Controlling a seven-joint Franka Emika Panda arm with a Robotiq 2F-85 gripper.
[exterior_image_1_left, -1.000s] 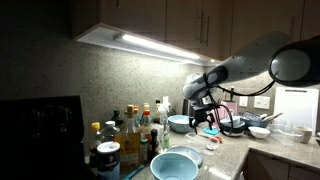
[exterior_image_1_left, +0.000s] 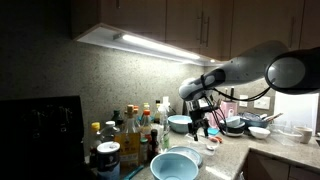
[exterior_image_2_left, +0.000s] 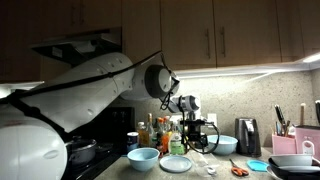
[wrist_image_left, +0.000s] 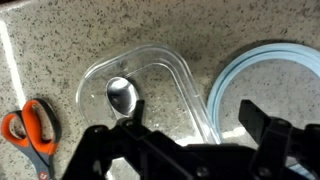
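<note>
Wide apart stand the fingers of my gripper in the wrist view, with nothing held between them. Below them lies a clear plastic container (wrist_image_left: 157, 68) on the speckled counter, and a metal spoon (wrist_image_left: 122, 95) shows inside its left part. In the first exterior view my gripper (exterior_image_1_left: 201, 124) hangs over the counter behind the light blue bowl. In the second exterior view the gripper (exterior_image_2_left: 203, 134) is small and its fingers are hard to make out.
Orange-handled scissors (wrist_image_left: 38, 132) lie left of the container, and a pale blue-rimmed round lid or plate (wrist_image_left: 225, 82) lies right of it. A light blue bowl (exterior_image_1_left: 175, 165) and several bottles (exterior_image_1_left: 130, 135) crowd the counter's near side. A kettle (exterior_image_2_left: 247, 136) stands farther right.
The arm has come slightly left and down in the first exterior view, and the gripper has shifted slightly and turned above the counter. The objects on the counter look unmoved.
</note>
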